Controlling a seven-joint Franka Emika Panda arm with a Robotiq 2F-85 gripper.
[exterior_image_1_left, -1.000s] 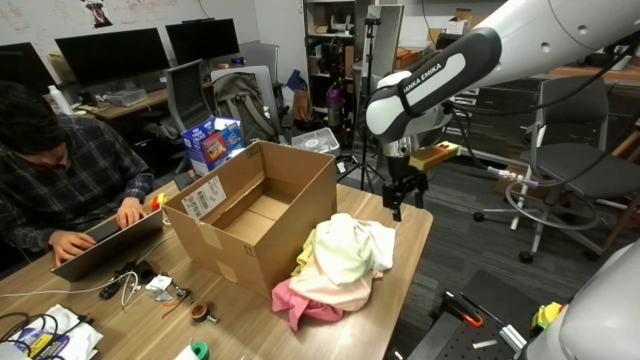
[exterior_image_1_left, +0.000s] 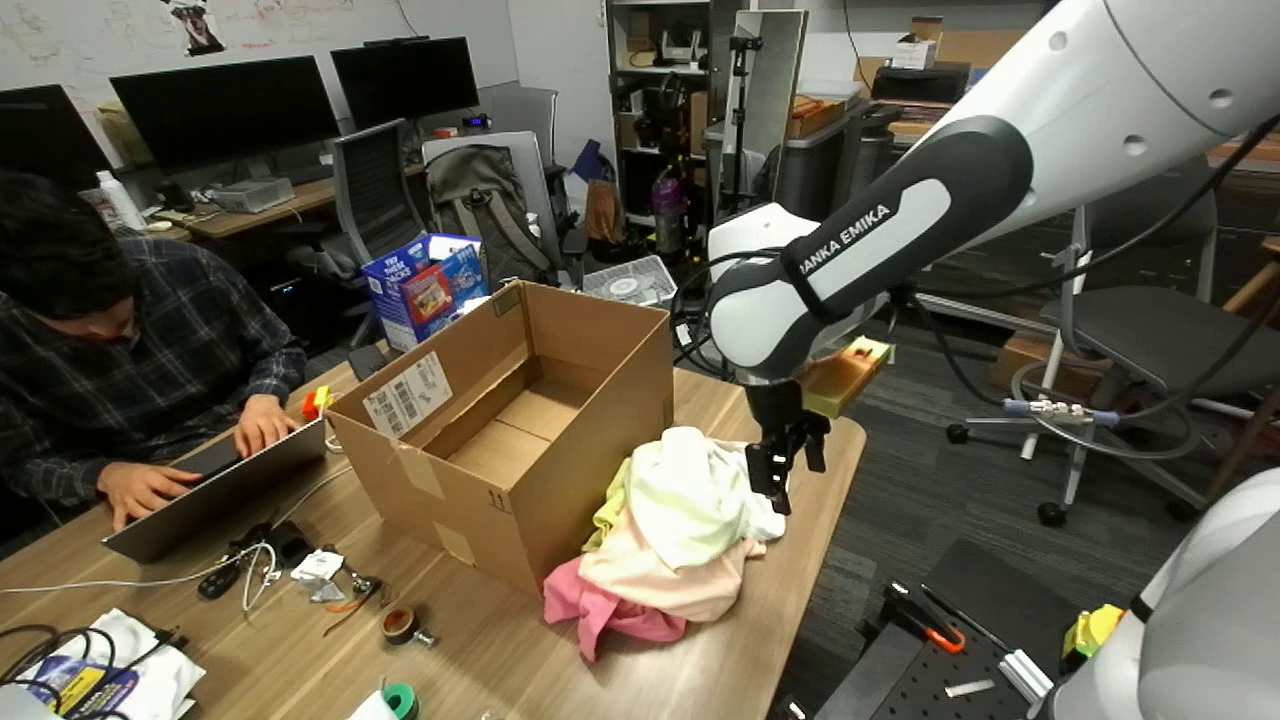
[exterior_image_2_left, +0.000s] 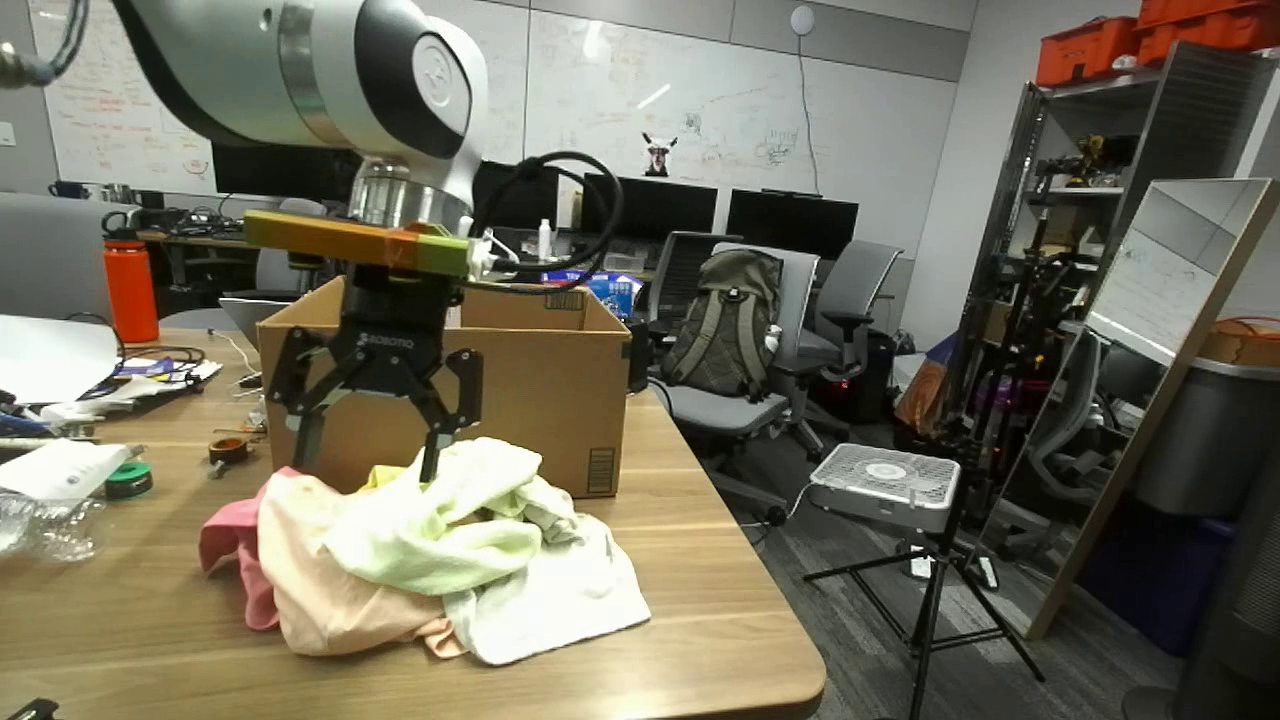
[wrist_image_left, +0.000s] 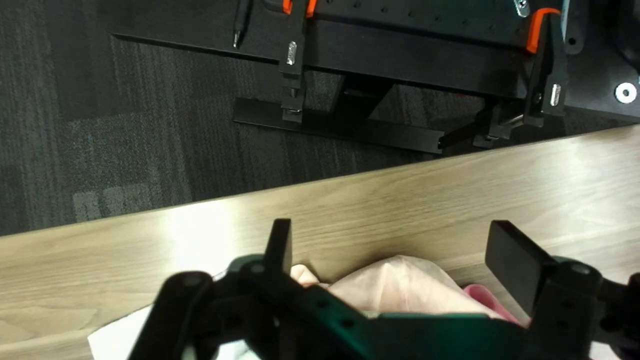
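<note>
My gripper (exterior_image_2_left: 368, 462) stands open, its two fingers spread apart with nothing held between them. In exterior view 1 the gripper (exterior_image_1_left: 792, 480) is at the right edge of a heap of cloths; whether it touches them I cannot tell. The heap holds a pale green cloth (exterior_image_2_left: 450, 534), a white cloth (exterior_image_2_left: 564, 600), a peach cloth (exterior_image_2_left: 312, 576) and a pink cloth (exterior_image_2_left: 234, 540), with a bit of yellow cloth (exterior_image_1_left: 609, 510) showing behind. In the wrist view the peach cloth (wrist_image_left: 396, 285) lies partly hidden behind the gripper's body.
Beside the heap, an open cardboard box (exterior_image_1_left: 588, 462) stands on the wooden table (exterior_image_1_left: 744, 648); its visible floor is bare. Tape rolls, cables and a laptop (exterior_image_1_left: 228, 492) lie to the left. A person sits there. Table surface is clear along the right edge.
The arm has come down and toward the left in exterior view 1, bringing my open gripper from beyond the cloths to their right edge. The cloths and box look unmoved.
</note>
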